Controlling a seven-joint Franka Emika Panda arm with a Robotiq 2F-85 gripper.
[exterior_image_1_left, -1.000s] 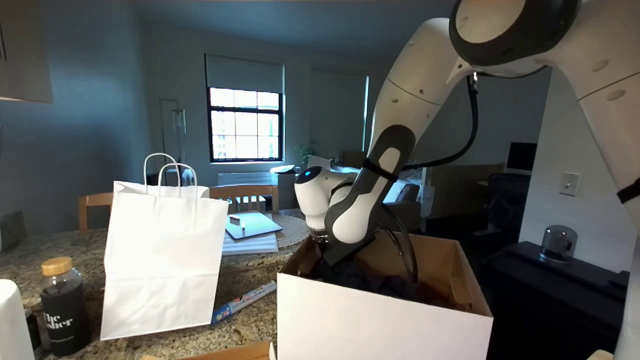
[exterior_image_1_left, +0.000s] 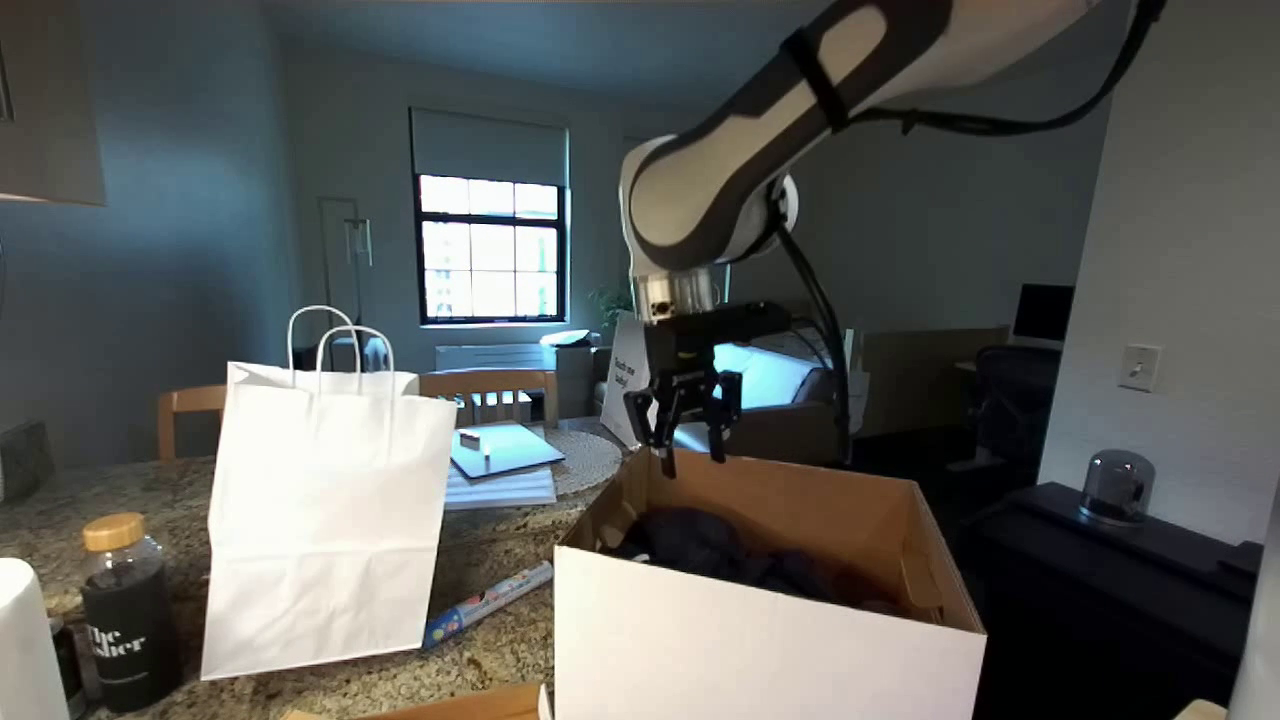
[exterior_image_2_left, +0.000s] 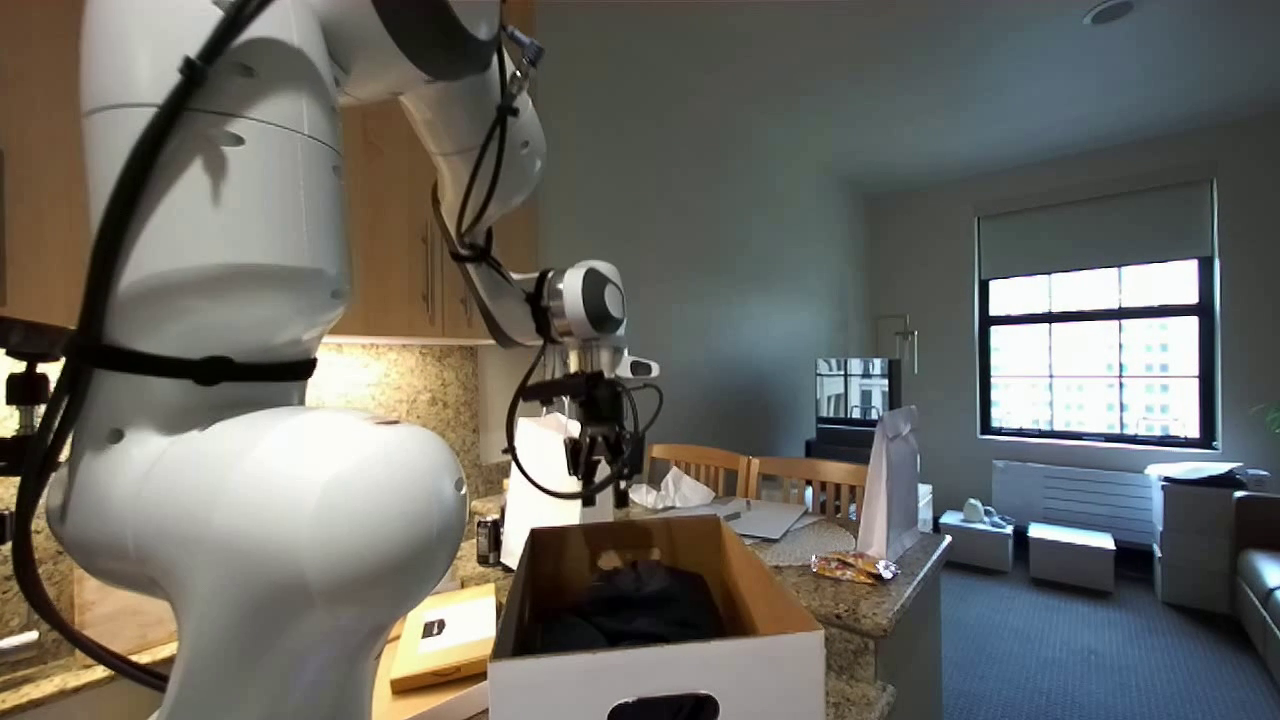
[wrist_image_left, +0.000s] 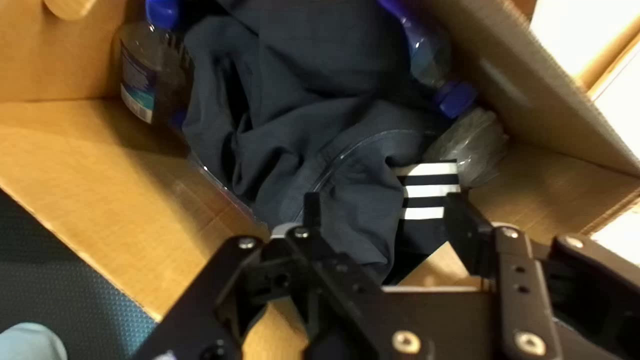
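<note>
Above the white cardboard box (exterior_image_1_left: 768, 648), near its far left corner, hangs my gripper (exterior_image_1_left: 692, 458). Its fingers are apart in the wrist view, with no object held between them. Dark clothing (wrist_image_left: 312, 120) lies crumpled in the box, below the fingertips. Beside it is a black cloth with white stripes (wrist_image_left: 429, 191). A clear bottle with a blue cap (wrist_image_left: 147, 69) rests by one wall, and another blue-capped bottle (wrist_image_left: 429, 54) lies along the opposite wall. A crinkled clear plastic item (wrist_image_left: 471, 147) is near that second bottle.
A white paper bag (exterior_image_1_left: 330, 528) stands on the granite counter left of the box. Near it are a dark bottle with a wooden lid (exterior_image_1_left: 126, 618), a blue tube-shaped package (exterior_image_1_left: 489, 604) and a laptop (exterior_image_1_left: 506, 450). Open air surrounds the gripper above the box.
The arm has risen out of the box; one second ago its gripper was hidden down inside. The box and the counter items have stayed in place.
</note>
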